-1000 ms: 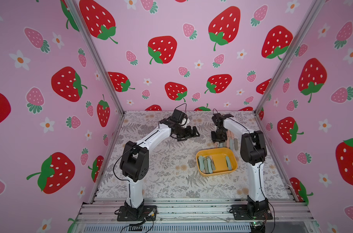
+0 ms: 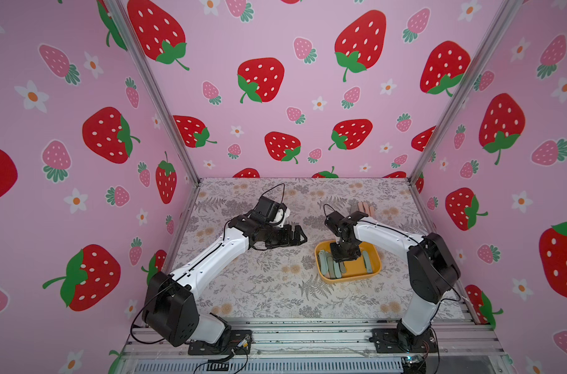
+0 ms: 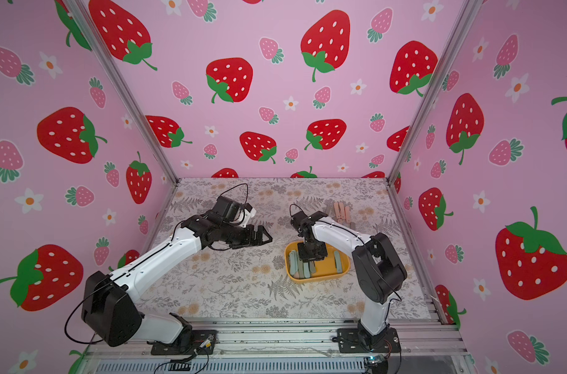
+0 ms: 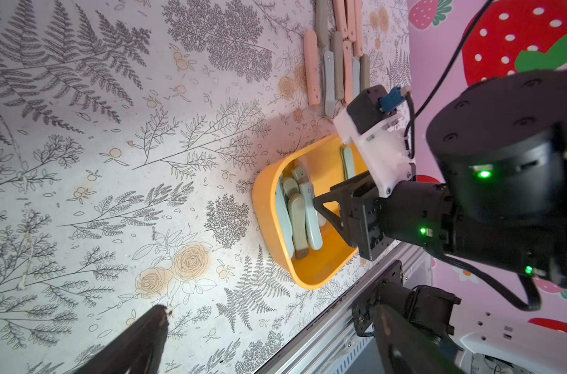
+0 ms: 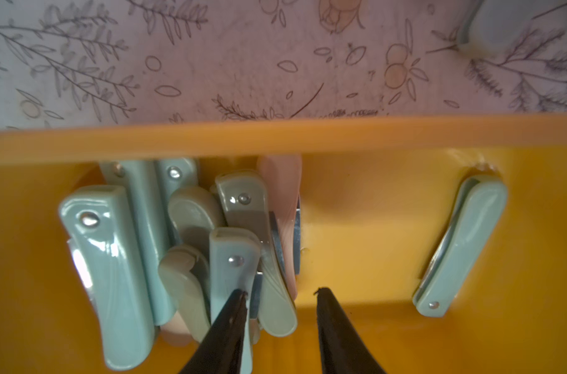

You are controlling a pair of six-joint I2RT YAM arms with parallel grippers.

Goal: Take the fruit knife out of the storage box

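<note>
The yellow storage box stands on the table's right half. Inside, several folded fruit knives crowd its left side; in the right wrist view a light green knife, a grey-green knife and a pink knife lie there. One more green knife rests alone near the box's right wall. My right gripper hangs over the box, open and empty, its fingertips just right of the crowded knives. Left of the box, above bare table, my left gripper is open with nothing between its blurred fingers.
Several pink, grey and blue knives, among them a pink knife, lie on the table behind the box. My right arm reaches across the box's right side. Patterned tabletop is clear to the left.
My right gripper has come forward from above the knives behind the box to over the box. My left arm has drawn back to the left and forward. The knives in the box look unmoved.
</note>
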